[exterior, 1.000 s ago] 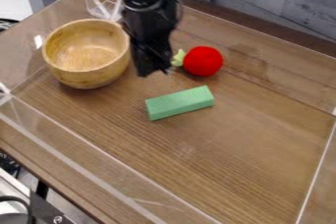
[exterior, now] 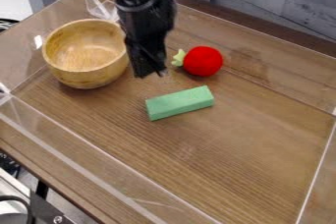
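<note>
My gripper (exterior: pixel 147 55) hangs down from the top centre, blurred, just right of a wooden bowl (exterior: pixel 84 66); whether its fingers are open or shut is unclear. A green block (exterior: pixel 180 102) lies flat on the table below and slightly right of it. A red tomato-like object (exterior: pixel 202 61) with a pale green tip sits to the right of the gripper.
The wooden table (exterior: pixel 250 159) is clear at right and in the front. A clear plastic item and white cables lie at the upper left, by the table's edge. A grey wall and wooden ledge run along the back.
The bowl, green block and red object have not visibly moved.
</note>
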